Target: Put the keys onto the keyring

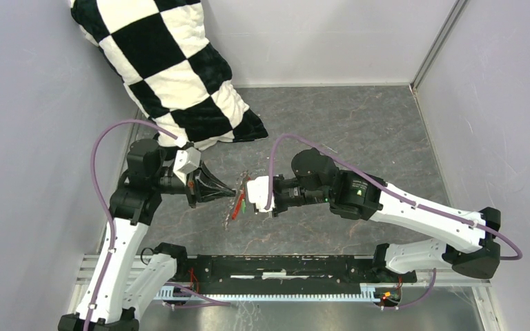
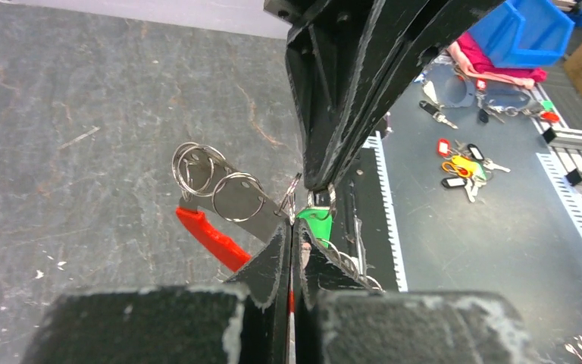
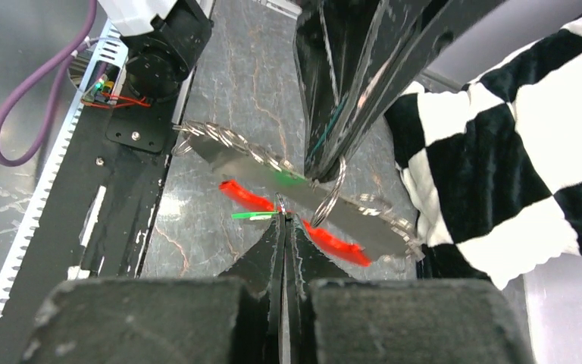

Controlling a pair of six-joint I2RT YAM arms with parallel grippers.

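A metal strip (image 3: 242,168) with several rings along its edge and a red piece (image 3: 337,244) hangs between the arms. My left gripper is shut on one of the strip's rings, which shows as a loop (image 3: 332,196) in the right wrist view. Opposite it, my right gripper is shut on a small ring (image 3: 281,202) beside a green tag (image 3: 251,215). That tag (image 2: 317,223) appears below the right fingertips in the left wrist view, close to the strip's ring. Whether the two rings touch or link cannot be told.
A checkered cushion (image 1: 179,76) stands at the back left. Bundles of keys (image 2: 466,167) and a blue bin (image 2: 519,32) lie beyond the black rail (image 1: 276,276). Around the held strip the grey floor (image 1: 359,124) is clear.
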